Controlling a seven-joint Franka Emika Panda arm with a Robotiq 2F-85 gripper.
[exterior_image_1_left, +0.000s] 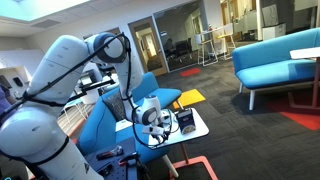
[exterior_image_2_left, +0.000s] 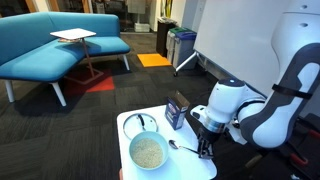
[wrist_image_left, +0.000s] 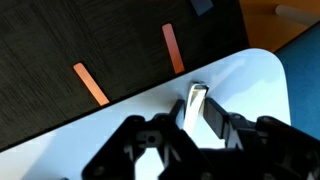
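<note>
My gripper (exterior_image_2_left: 205, 152) is low over the right part of the small white table (exterior_image_2_left: 191, 171), fingers pointing down. In the wrist view the gripper has its dark fingers on either side of a thin, shiny handle (wrist_image_left: 195, 100); they look parted, and whether they touch it is hard to see. That handle seems to belong to a spoon or ladle (exterior_image_2_left: 174, 145), whose dark head lies beside a light blue pot (exterior_image_2_left: 133, 157). Pale grain-like contents (exterior_image_2_left: 149, 153) fill the pot.
A dark box (exterior_image_2_left: 178, 110) stands at the table's back edge, close to my wrist. Near it lies a round lid (exterior_image_2_left: 140, 124) with a clear middle. The table's edge runs just beyond the handle, with the dark carpet (exterior_image_2_left: 100, 115) past it. A blue sofa (exterior_image_2_left: 60, 45) is farther off.
</note>
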